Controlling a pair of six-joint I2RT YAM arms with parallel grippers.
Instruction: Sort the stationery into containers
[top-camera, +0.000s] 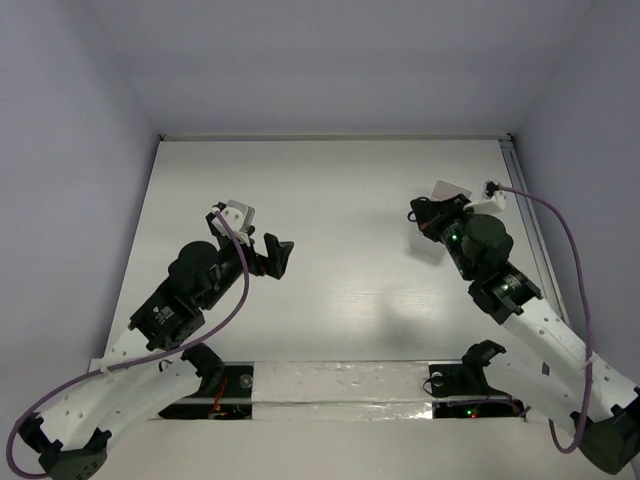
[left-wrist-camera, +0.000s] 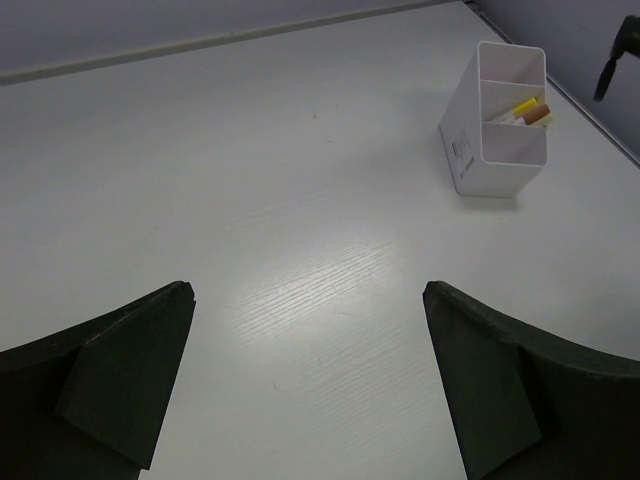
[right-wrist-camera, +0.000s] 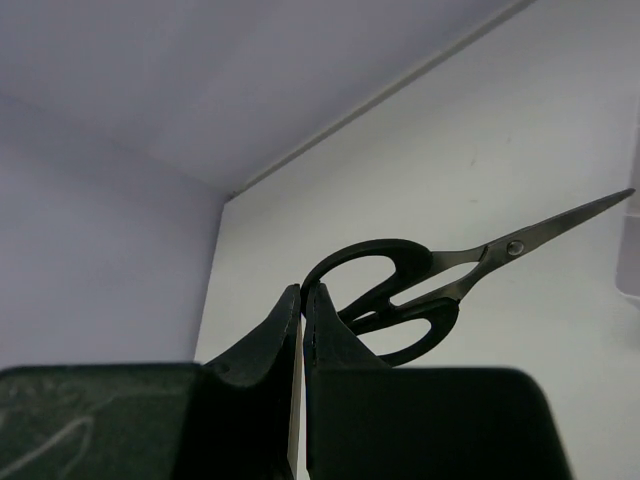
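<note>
Black-handled scissors (right-wrist-camera: 440, 280) are pinched by one handle loop in my right gripper, which is shut on them; their metal blades point to the right in the right wrist view. From above, the right gripper (top-camera: 418, 214) hangs over or close to the white organizer (top-camera: 450, 190), hiding much of it. In the left wrist view the organizer (left-wrist-camera: 470, 165) shows three compartments, with several markers (left-wrist-camera: 530, 110) in the middle one and the nearest looking empty. My left gripper stands open above the table, nothing between its fingers.
The white table (top-camera: 330, 230) is bare between the two arms. Grey walls (top-camera: 330, 70) enclose its back and sides. A purple cable (top-camera: 560, 220) loops along the right arm.
</note>
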